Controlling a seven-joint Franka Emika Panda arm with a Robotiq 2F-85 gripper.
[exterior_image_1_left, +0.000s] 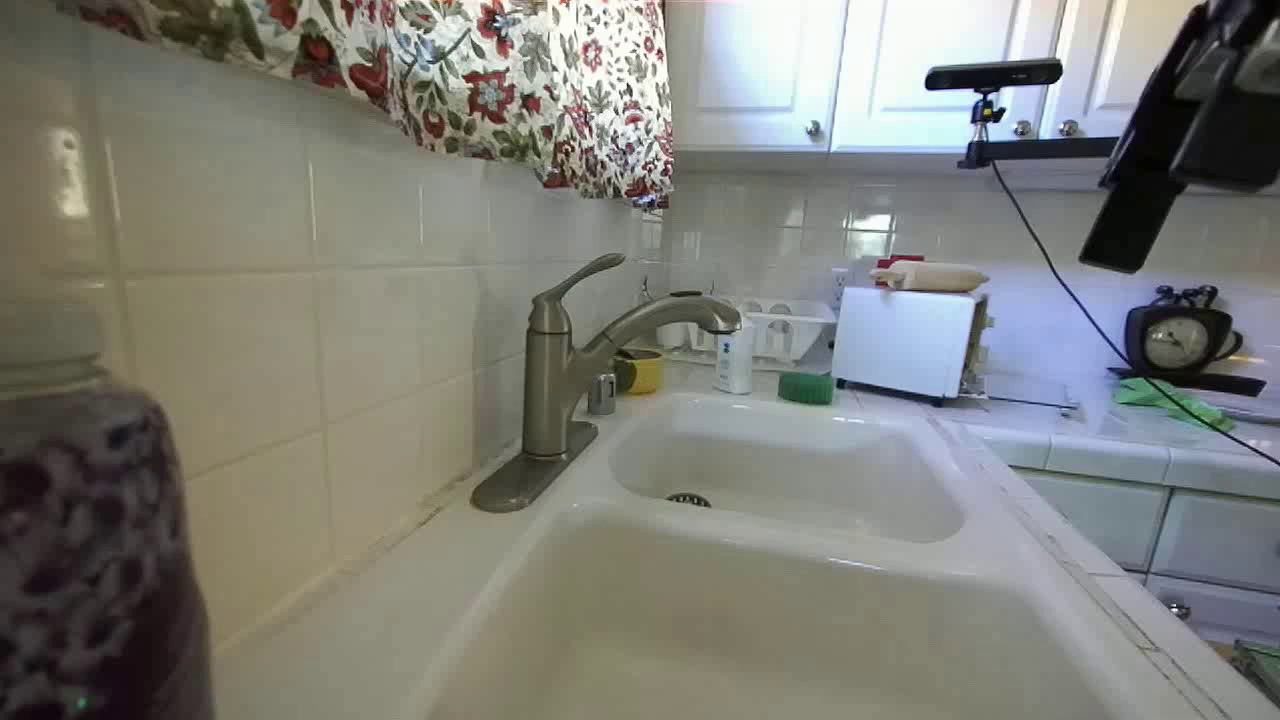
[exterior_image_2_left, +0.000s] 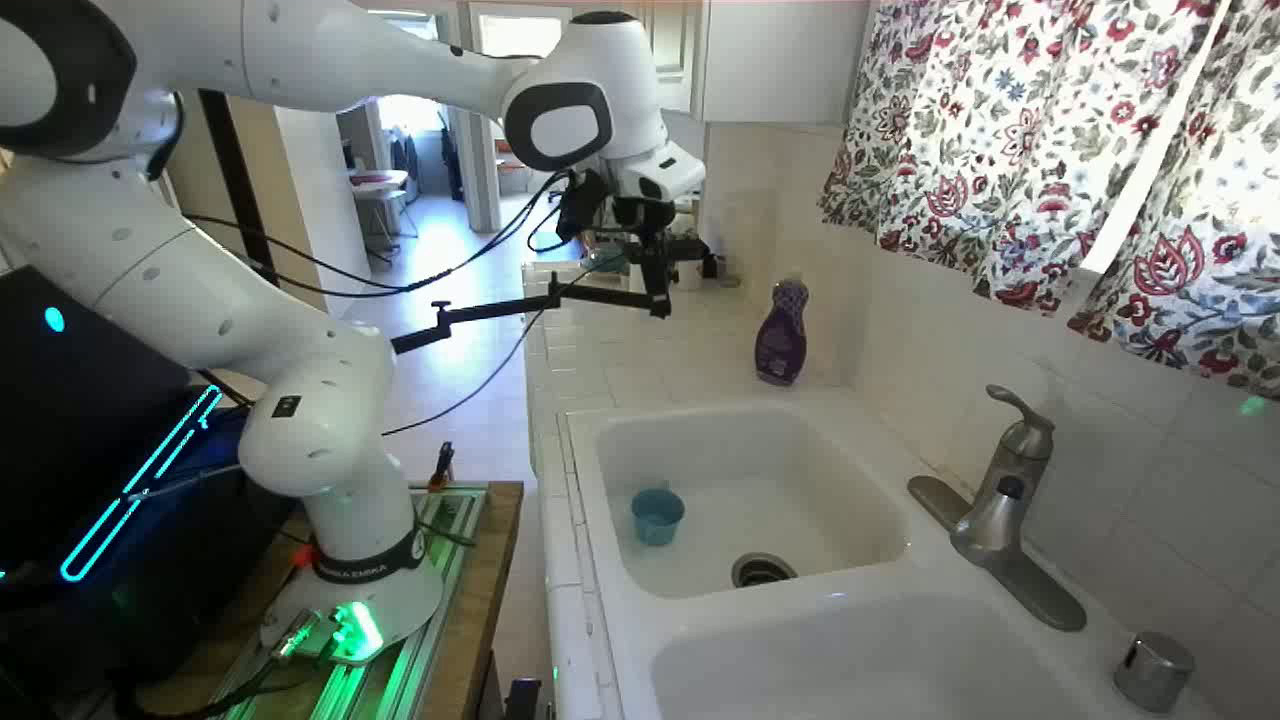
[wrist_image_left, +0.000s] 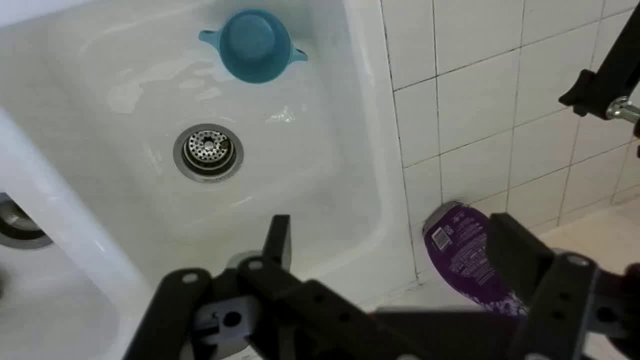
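Observation:
My gripper stands open above the counter and the near edge of the sink in the wrist view, its two fingers wide apart with nothing held between them. A blue two-handled cup (wrist_image_left: 254, 45) rests upright in the sink basin, well away from the fingers; in exterior view 2 the same cup (exterior_image_2_left: 657, 516) sits toward the basin's left side. On the counter behind the basin is a purple bottle (exterior_image_2_left: 782, 332), upright. Part of that bottle (wrist_image_left: 460, 252) is hidden by the right-hand finger in the wrist view. Dark fingers (exterior_image_1_left: 1128, 222) hang high at the right of exterior view 1.
The double sink (exterior_image_1_left: 780, 546) has a metal faucet (exterior_image_1_left: 549, 372) at the wall side. A green sponge or brush (exterior_image_1_left: 805, 388), a white toaster-like box (exterior_image_1_left: 902, 341) and a dish rack (exterior_image_1_left: 786, 326) stand beyond it. A camera bar (exterior_image_2_left: 528, 306) stands apart from the wrist.

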